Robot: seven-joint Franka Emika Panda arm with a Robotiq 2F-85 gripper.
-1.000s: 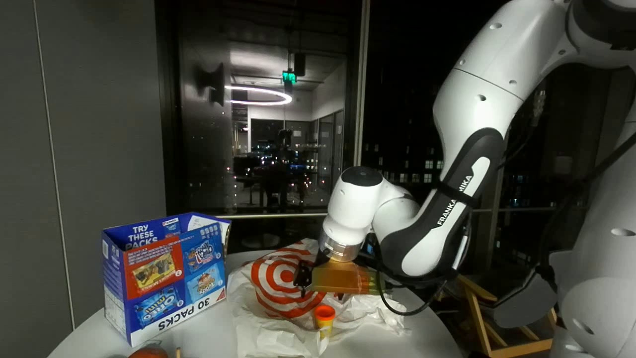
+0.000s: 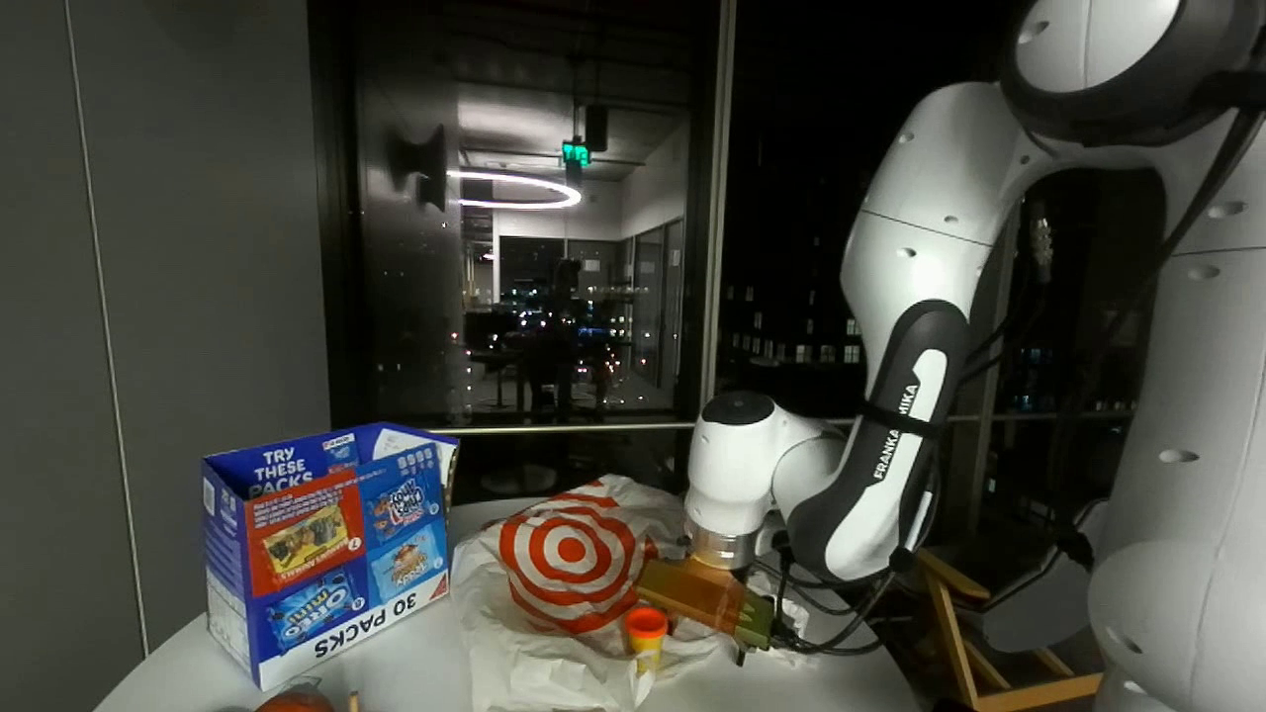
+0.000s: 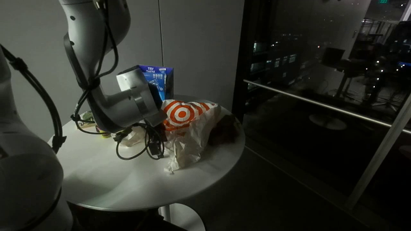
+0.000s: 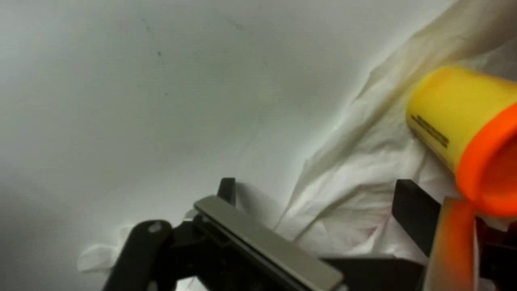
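Observation:
My gripper is open low over the table, its two dark fingertips well apart. White crumpled plastic (image 4: 358,194) lies below and between them; I cannot tell whether they touch it. It belongs to a white bag with a red bullseye print (image 2: 570,564), spread over the table. A yellow tub with an orange lid (image 2: 646,641) stands upright at the bag's near side. The wrist view has this yellow tub (image 4: 450,106) at its right edge, close to the right finger but outside the fingers. In exterior view 2 the arm hides the fingers.
A blue snack box (image 2: 344,552), open at the top, stands on the table's left. A round orange-brown thing (image 2: 295,702) is cut off at the bottom edge. The white table (image 3: 142,181) is bare on the robot's side. Cables hang loosely about the wrist.
The hand has come down and moved right in exterior view 1, to the bag's right-hand part, and it has tilted. Tub, box and printed part of the bag look unmoved.

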